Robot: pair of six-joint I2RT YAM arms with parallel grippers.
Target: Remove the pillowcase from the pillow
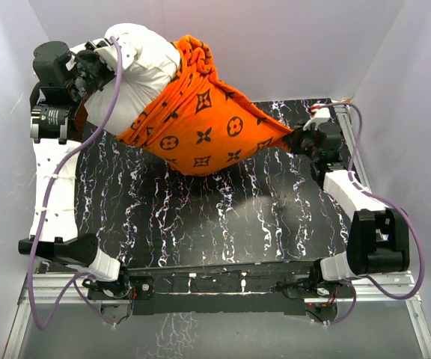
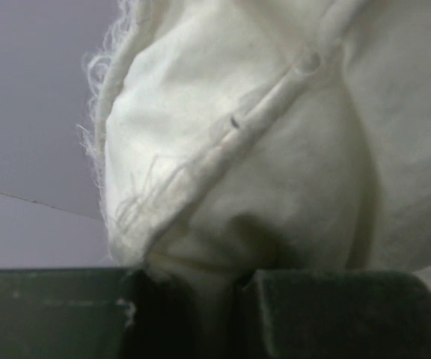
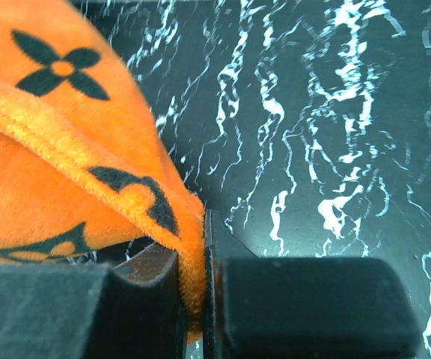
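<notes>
The white pillow is lifted at the upper left, with the orange patterned pillowcase bunched over its right part and stretched toward the right. My left gripper is shut on the pillow's white fabric, whose seam with frayed threads fills the left wrist view. My right gripper is shut on the narrow end of the pillowcase, which runs between its fingers in the right wrist view.
The dark marbled table is clear below the pillow and in the foreground. Pale walls enclose the sides and back.
</notes>
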